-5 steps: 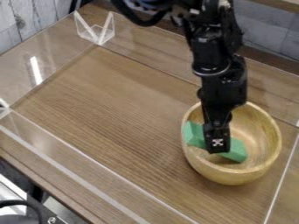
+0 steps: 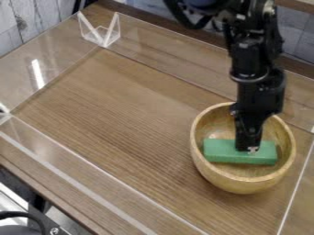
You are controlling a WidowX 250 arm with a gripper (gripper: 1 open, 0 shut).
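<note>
A wooden bowl (image 2: 214, 174) sits on the right part of the wooden table, holding a green block (image 2: 225, 151) that lies crosswise in it. My black gripper (image 2: 252, 143) comes down from the top into the bowl, its tips at the block's upper side near the middle-right. The gripper looks shut; whether anything is between its tips is hidden.
A clear plastic V-shaped piece (image 2: 101, 30) stands at the back left. The left and middle of the table are clear. Black cables lie off the table at the bottom left.
The arm has shifted right and narrowed in outline. The green block has turned from slanted to nearly horizontal in the bowl.
</note>
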